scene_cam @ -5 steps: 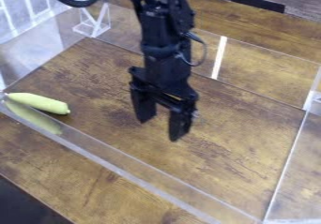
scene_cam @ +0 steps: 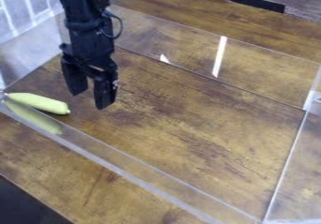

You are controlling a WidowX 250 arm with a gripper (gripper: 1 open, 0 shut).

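Note:
The black arm reaches down from the upper left, and its gripper (scene_cam: 92, 95) hangs open low over the wooden floor, its dark fingers apart with nothing visible between them. A pale yellow-green elongated object, like a corn cob (scene_cam: 38, 103), lies to the left of and slightly below the gripper, against the clear wall at the left, apart from the fingers.
Clear low walls (scene_cam: 306, 154) enclose the wooden work area (scene_cam: 201, 143), whose middle and right are empty. A dark slot (scene_cam: 243, 0) shows at the back of the table beyond the walls.
The arm and gripper have moved left from the middle of the area toward the yellow-green object, which lies where it was.

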